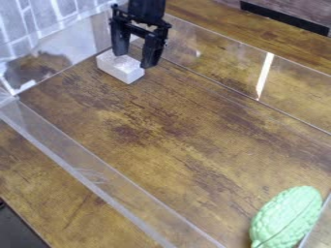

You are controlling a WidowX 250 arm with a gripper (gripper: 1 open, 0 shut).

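Note:
My black gripper [135, 49] hangs at the top left of the wooden surface, open, its two fingers spread above a small white block [120, 71]. The block lies near the back left corner inside a clear-walled enclosure. Whether the fingers touch the block cannot be told from this view.
Clear walls [91, 174] border the wooden floor [175, 136]. A pale green ridged object [285, 215] lies at the front right. The middle of the floor is clear. A white tiled or padded area is beyond the back left wall.

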